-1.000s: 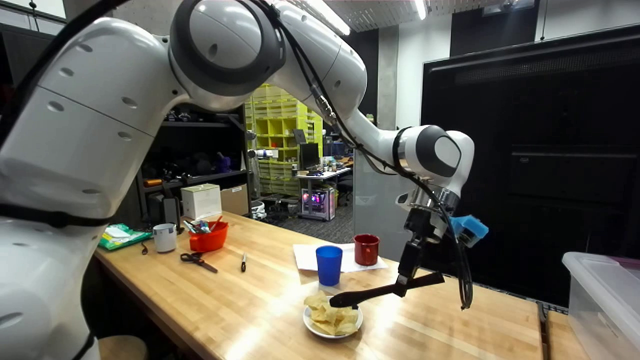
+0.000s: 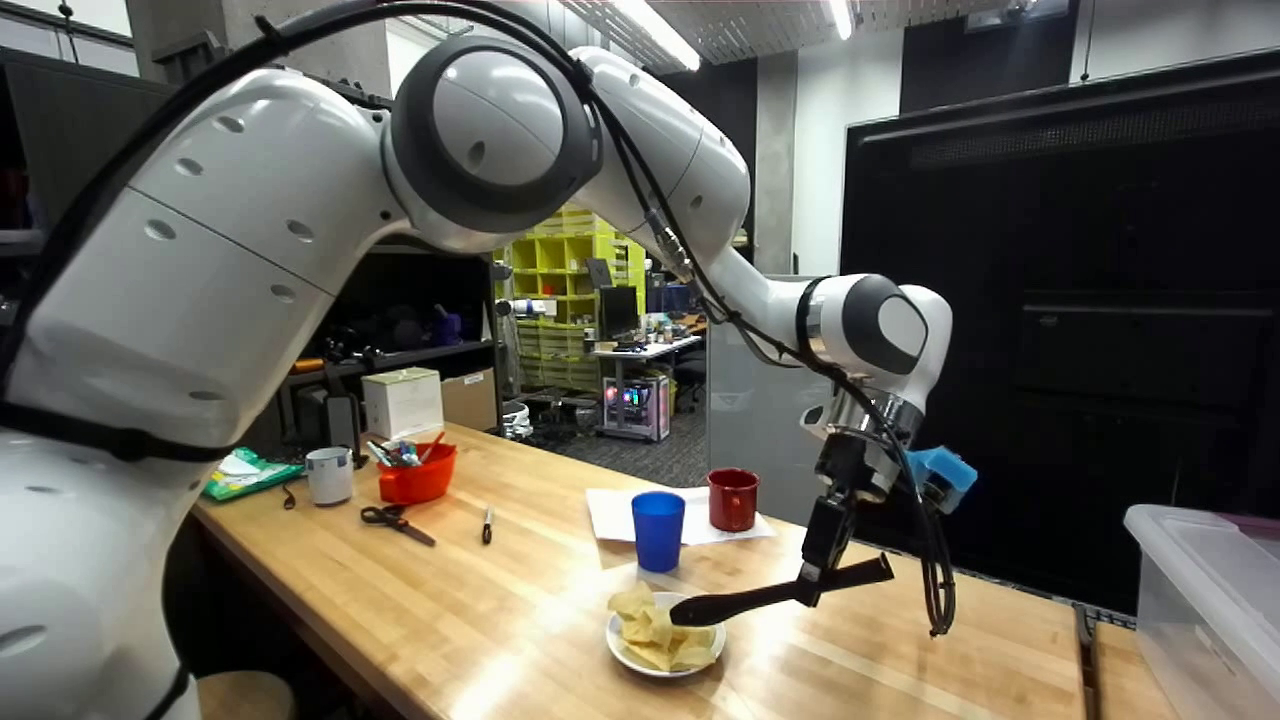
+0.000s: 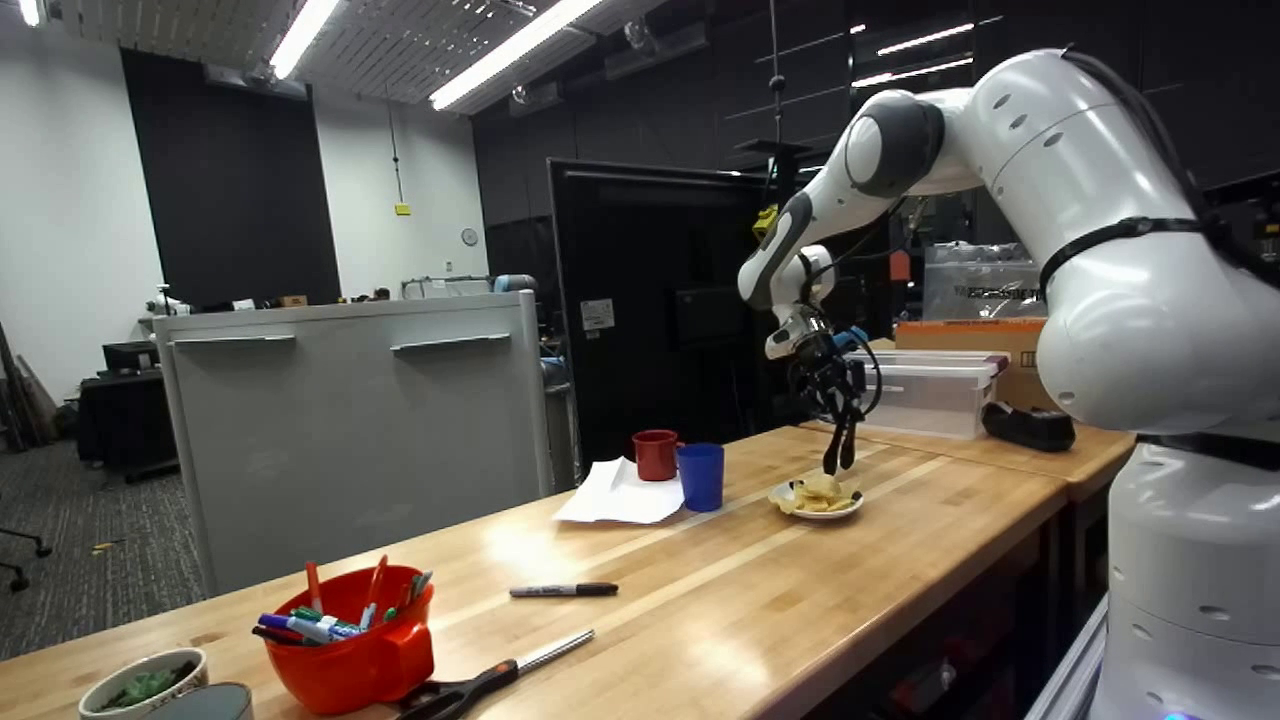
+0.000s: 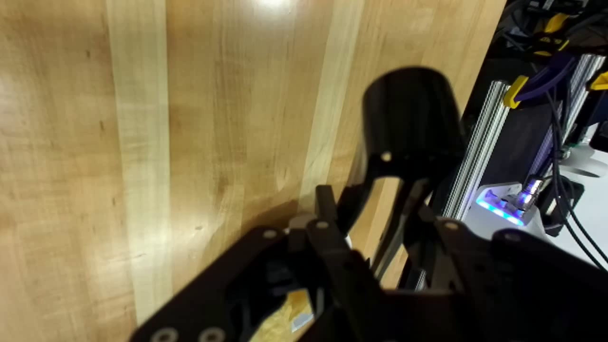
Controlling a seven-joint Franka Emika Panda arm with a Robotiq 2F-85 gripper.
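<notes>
My gripper point(image 2: 817, 586) is shut on a pair of black tongs point(image 2: 744, 601), gripping them around mid-length. In exterior view 1 the tongs slant down to the left, and one end overlaps the right side of a white plate point(image 2: 662, 670) of pale yellow chips point(image 2: 648, 632). Two dark prongs of the tongs point(image 3: 848, 444) hang just over the chips in exterior view 2; whether they touch any chip, I cannot tell. Up close in the wrist view, the tongs' broad dark end point(image 4: 413, 117) is visible beyond my fingers, with some chips point(image 4: 279, 322) partly hidden below.
A blue cup point(image 2: 657, 532) stands behind the plate. Beside it is a red mug point(image 2: 733, 499) on white paper point(image 2: 612, 514). Scissors point(image 2: 396, 521), a marker point(image 3: 564, 589) and a red pen holder point(image 2: 417, 475) lie farther left. A clear bin point(image 2: 1200, 600) stands at right.
My gripper and the tongs have shifted slightly right and down in exterior view 1, with the tongs still held. The plate and cups have stayed put.
</notes>
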